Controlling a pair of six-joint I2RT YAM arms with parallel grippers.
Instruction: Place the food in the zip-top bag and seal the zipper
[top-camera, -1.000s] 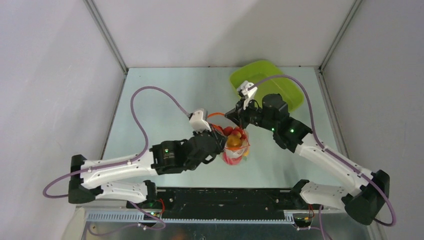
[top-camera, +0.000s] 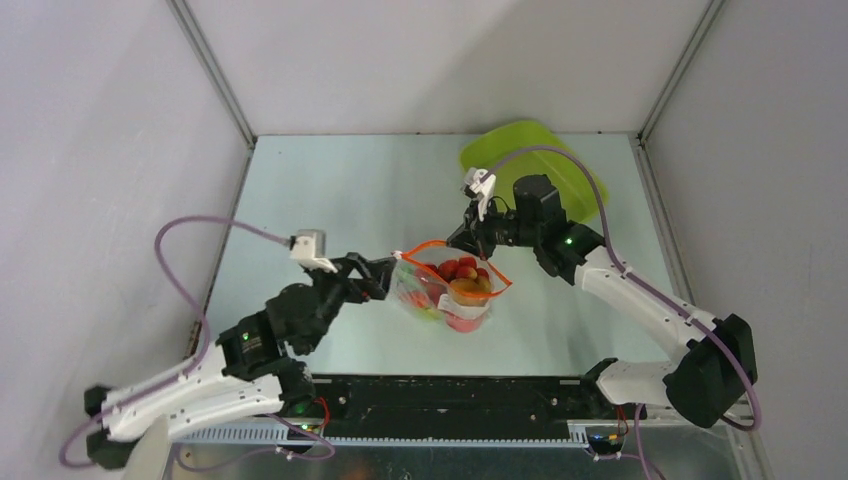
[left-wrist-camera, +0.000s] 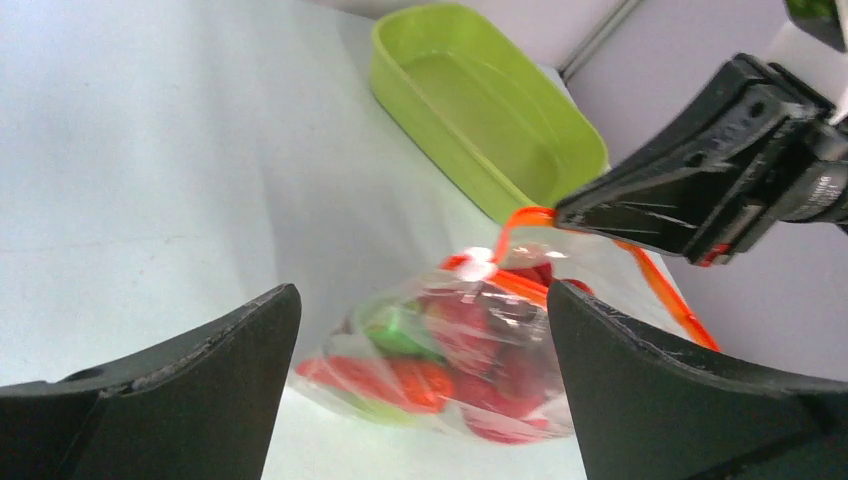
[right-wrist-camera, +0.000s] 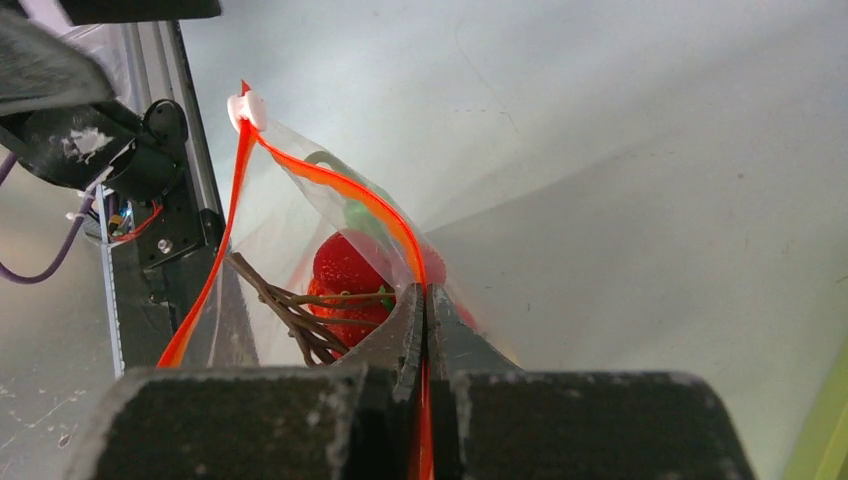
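The zip bag (top-camera: 450, 300) sits mid-table, holding red, green and orange food with some brown sticks. Its orange zipper (right-wrist-camera: 345, 185) gapes open, with a white slider (right-wrist-camera: 246, 112) at one end. My right gripper is shut on the zipper's edge, the strip running between its fingertips. My left gripper is open in the air beside the slider end of the bag, nothing held between its fingers.
A green plastic bin (top-camera: 530, 145) stands at the back right, behind my right arm. The table's left half (top-camera: 300, 200) is clear. Walls enclose the sides and back.
My left gripper has moved left, away from the bag, and now stands open. The bag's mouth has spread wider to the left. My right arm has shifted slightly.
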